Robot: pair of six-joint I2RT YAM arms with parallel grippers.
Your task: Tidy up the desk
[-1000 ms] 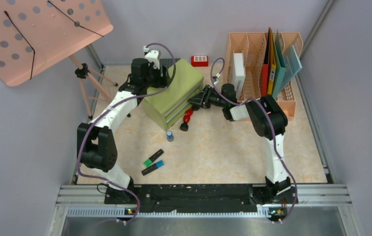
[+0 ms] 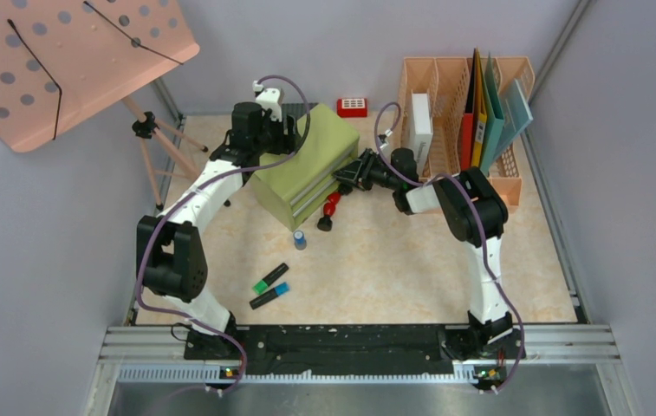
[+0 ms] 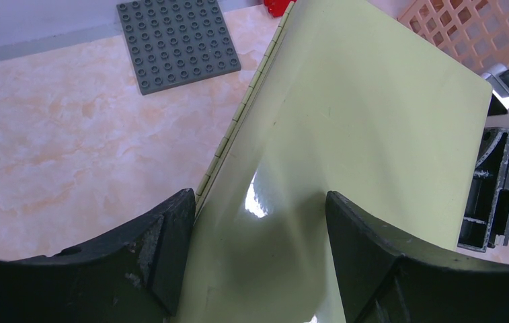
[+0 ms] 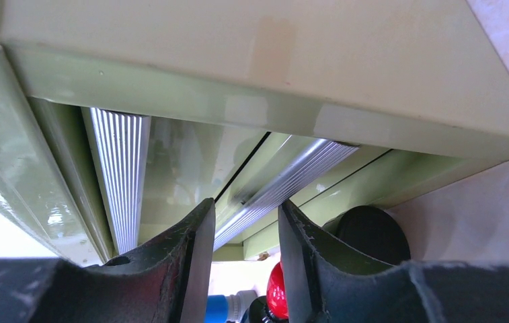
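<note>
A green drawer box sits angled at the back centre. My left gripper is over its top, fingers apart and straddling the rear edge; whether they press on it I cannot tell. My right gripper stands open at the drawer front, fingertips by a ribbed metal handle. Red-and-black objects lie beside the box, and a small blue-capped item stands near its front corner. Two markers lie at the front left.
A pink organizer with folders and a white box stands back right. A red object and grey studded plate are behind the box. A pink stand rises at left. The front centre is clear.
</note>
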